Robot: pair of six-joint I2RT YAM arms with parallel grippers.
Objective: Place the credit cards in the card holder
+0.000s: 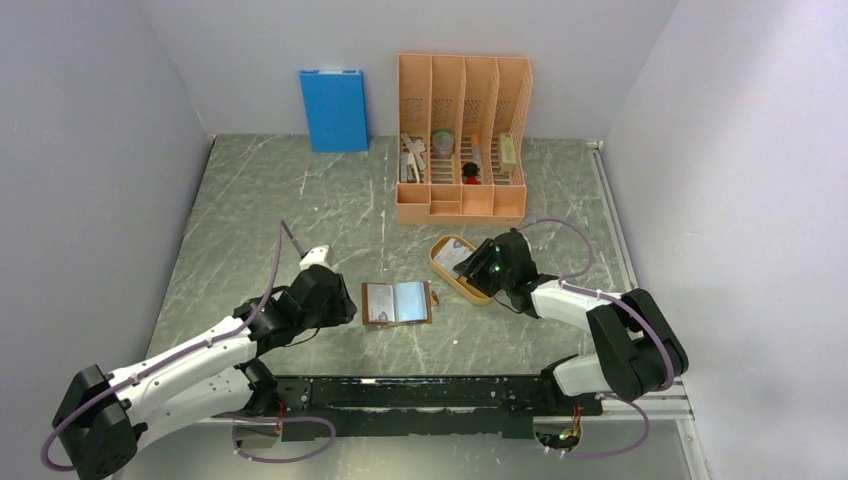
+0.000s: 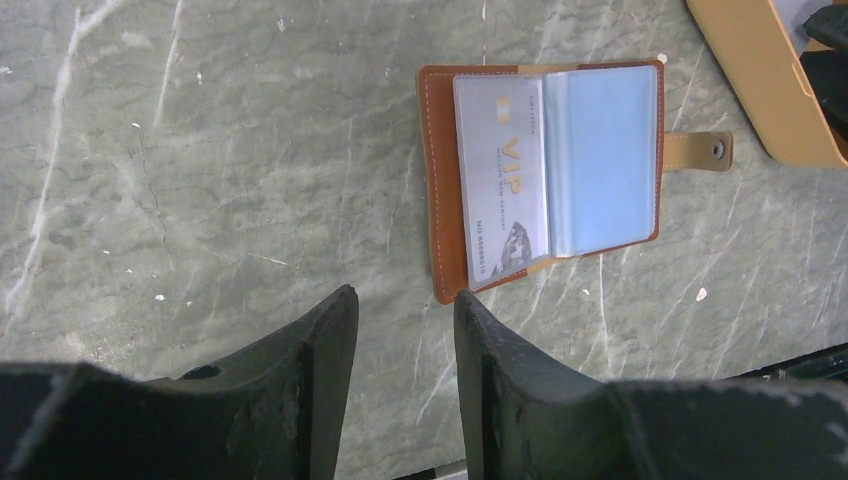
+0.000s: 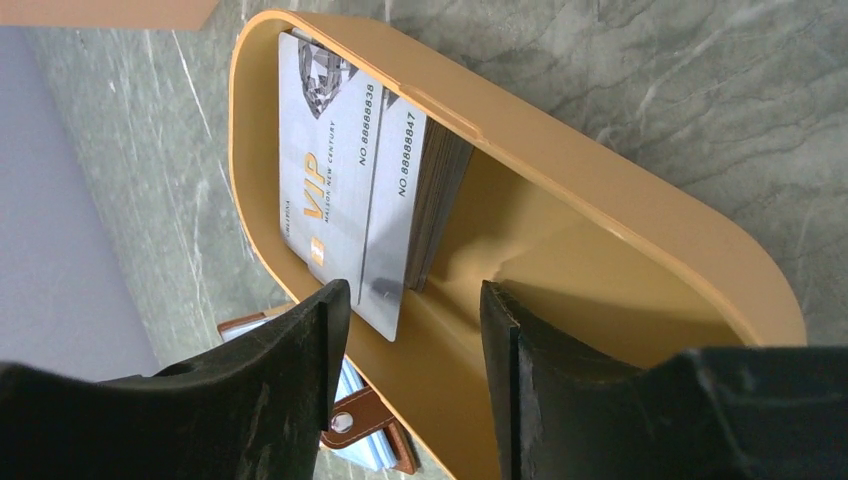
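Silver-white VIP cards lie stacked at one end of the tan oval tray; the top one is offset from those under it. My right gripper is over the tray, fingers apart, with the lower end of the top card in view between its fingertips. Whether they touch the card cannot be told. The brown card holder lies spread open on the table, one VIP card in its left clear sleeve and a pale blue right side. Left of the holder, my left gripper is open and empty.
An orange organizer with small items stands behind the tray. A blue panel leans at the back wall. The grey marbled table is clear at the back left and in front of the tray.
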